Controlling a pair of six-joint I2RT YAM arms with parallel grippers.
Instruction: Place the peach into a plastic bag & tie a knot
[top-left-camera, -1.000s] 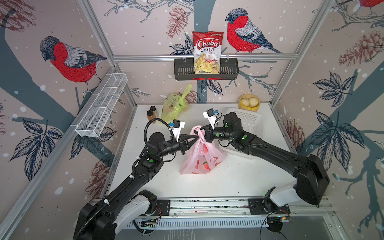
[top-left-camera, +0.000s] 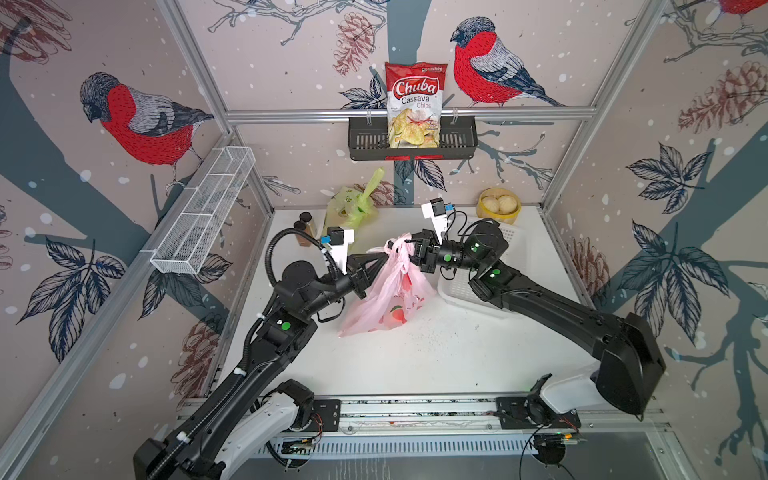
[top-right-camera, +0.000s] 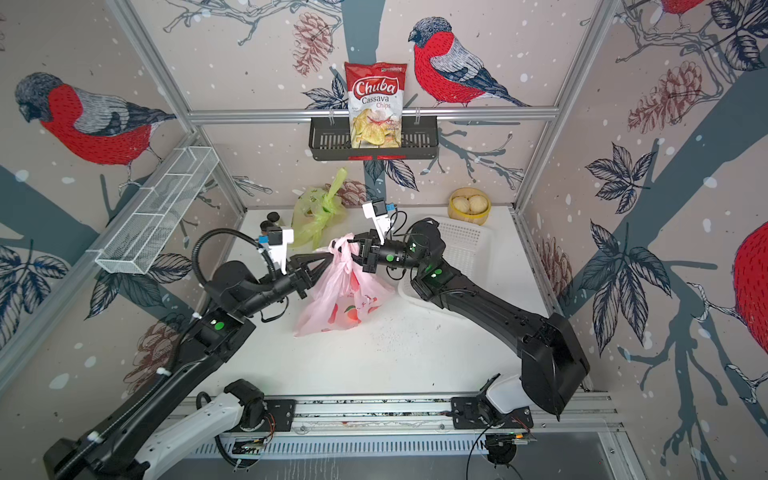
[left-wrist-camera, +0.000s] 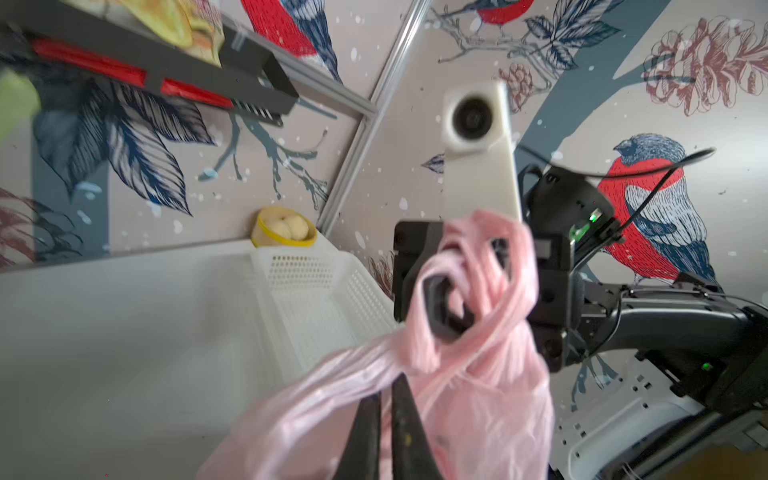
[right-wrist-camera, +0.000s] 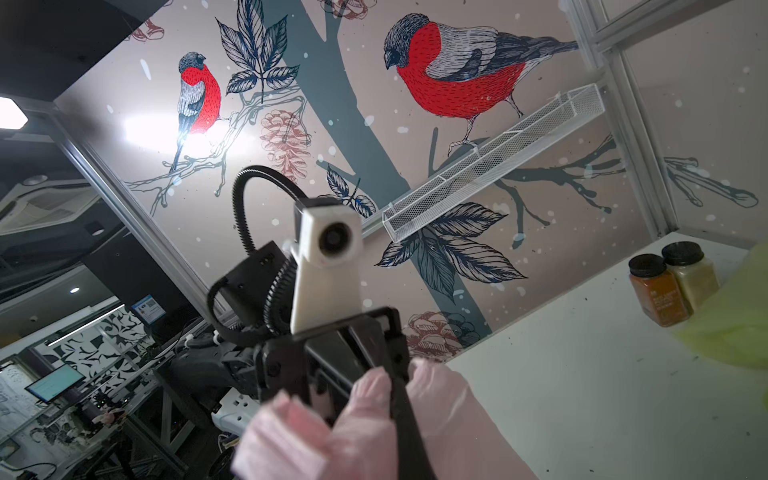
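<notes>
A pink plastic bag (top-left-camera: 387, 302) hangs from the grippers over the middle of the table, its top twisted and gathered. Reddish shapes show through or on its film; whether one is the peach I cannot tell. In the left wrist view, a loop of the bag (left-wrist-camera: 512, 280) winds around the fingers of my right gripper (top-left-camera: 417, 246), which is shut on the film. Pink folds (right-wrist-camera: 364, 432) lie on both sides of that finger in the right wrist view. My left gripper (top-left-camera: 382, 261) touches the bag's left side, fingertips slightly apart, with film behind them.
A white basket (top-left-camera: 512, 240) and a yellow-rimmed bowl (top-left-camera: 498, 205) of buns stand at the back right. At the back left are a green bag (top-left-camera: 350, 206) and two spice jars (right-wrist-camera: 657, 289). The table's front is clear.
Both grippers have moved up, carrying the bag along. Its lower end now swings out to the left, where it hung straighter before.
</notes>
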